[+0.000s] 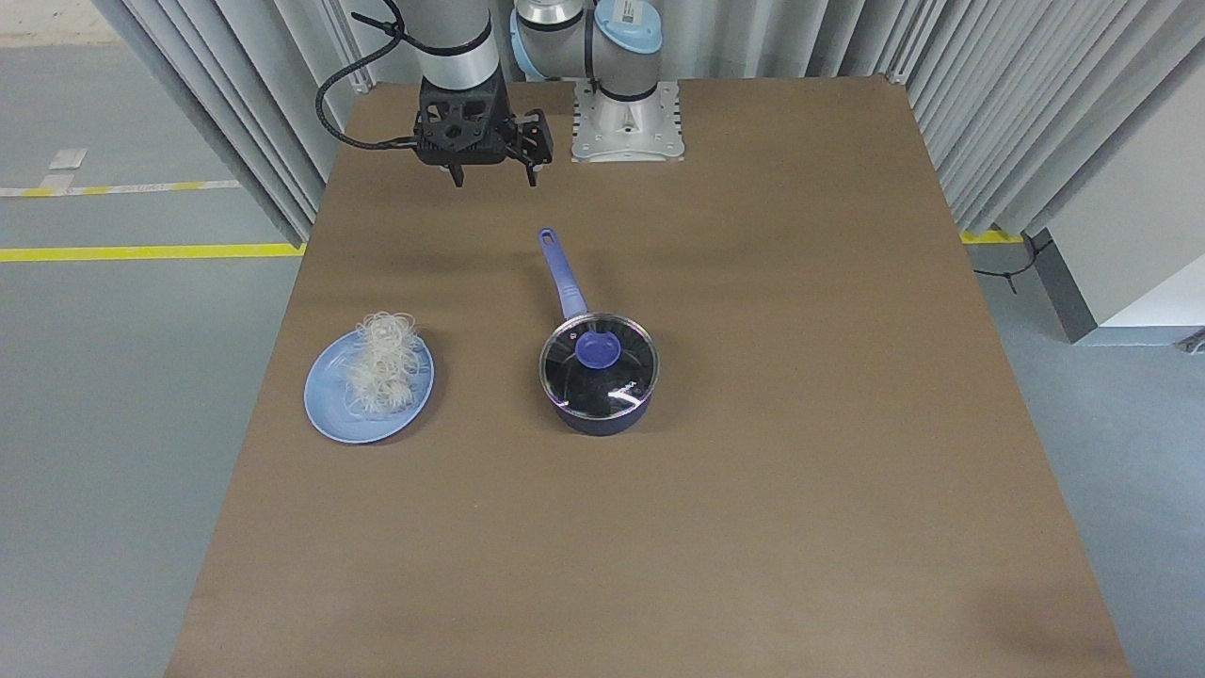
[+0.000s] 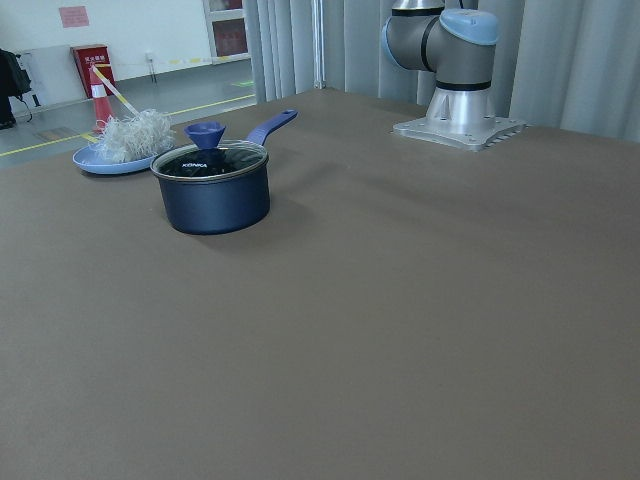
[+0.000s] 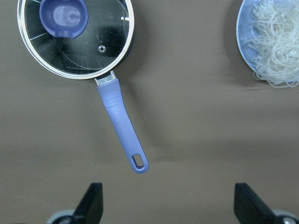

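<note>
A blue saucepan [image 2: 215,208] stands on the table with its glass lid [image 1: 599,390] on and a blue knob [image 3: 63,18] on top. Its long handle [image 3: 119,122] points toward the robot's base. A light blue plate [image 1: 339,412] holds a pile of white translucent noodles [image 3: 275,39], beside the pan at the left in the front view. My gripper [image 1: 493,179] hangs open above the back left of the table, behind the pan and plate, with nothing between its fingers; in the wrist view both fingertips frame the bottom edge, below the handle's end.
The brown table [image 1: 791,452] is otherwise clear, with wide free room to the right and front. The robot's base plate [image 2: 455,135] is at the back edge, before grey curtains [image 1: 779,40].
</note>
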